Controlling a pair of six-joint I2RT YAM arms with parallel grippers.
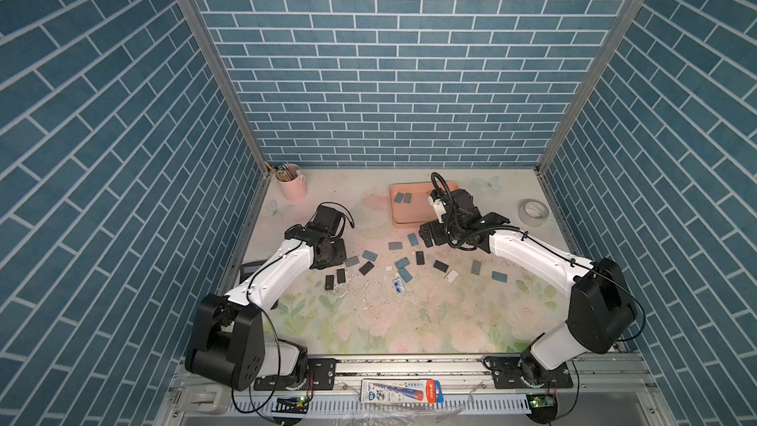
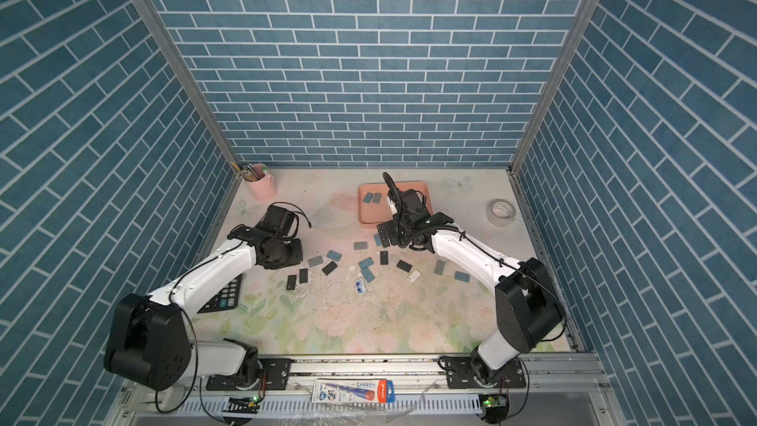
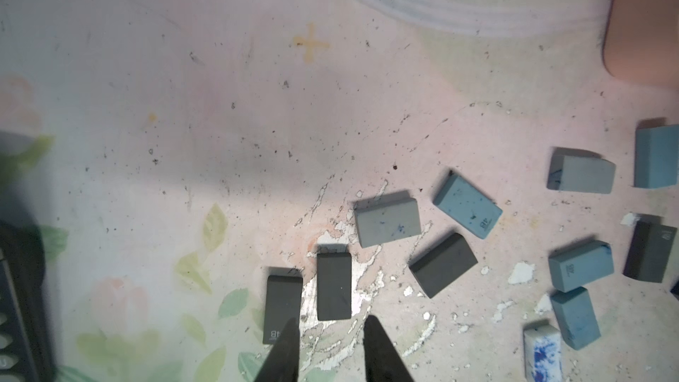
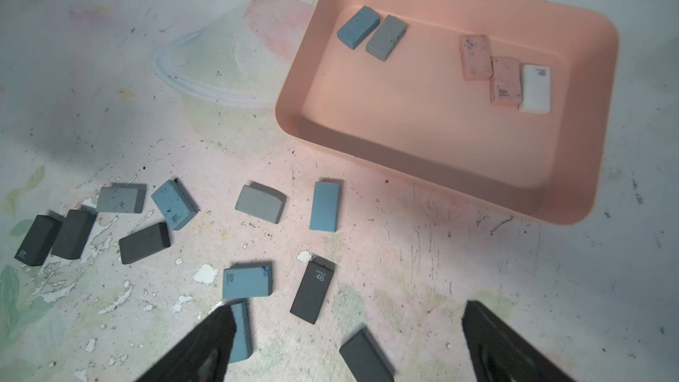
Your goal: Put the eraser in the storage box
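Note:
The pink storage box point(image 4: 438, 113) stands at the back of the table, holding blue, grey, pink and white erasers. My right gripper is open in front of the box, nothing between its fingers; below it are loose erasers, including a black eraser point(image 4: 312, 290) and a blue eraser point(image 4: 324, 206). On the left side, my left gripper is above the table; its fingertips stand a little apart, with no held thing showing between them. Two black erasers point(image 3: 334, 286) lie just ahead of those fingertips, beside a grey eraser point(image 3: 387, 222).
Several more erasers are scattered over the middle of the table, with a blue-and-white one point(image 3: 543, 352) among them. A calculator point(image 2: 223, 293) lies at the left, a pink cup point(image 1: 292, 184) at the back left and a tape roll point(image 1: 534, 211) at the right.

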